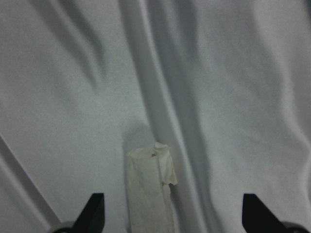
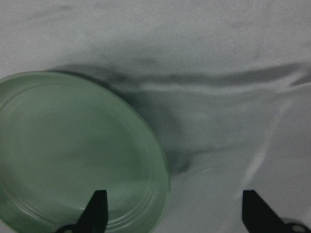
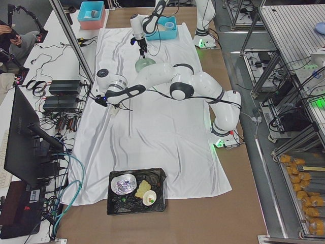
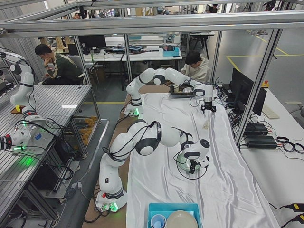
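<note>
A creased pale paper or cloth piece (image 1: 146, 189) lies on the white sheet below my left gripper, whose fingers stand wide apart with nothing between them; in the camera left view this gripper (image 3: 106, 101) is at mid-left of the sheet. A green plate (image 2: 77, 145) lies under my right gripper, which is open, its left finger over the plate and its right one over cloth. In the camera left view the plate (image 3: 143, 66) is partly behind the left arm.
A black tray (image 3: 136, 208) with foil dish, yellow piece and small bowl sits at one end of the sheet (image 3: 147, 137). A blue bin (image 4: 173, 206) with cup and dish sits at the other. A monitor and cables line one side.
</note>
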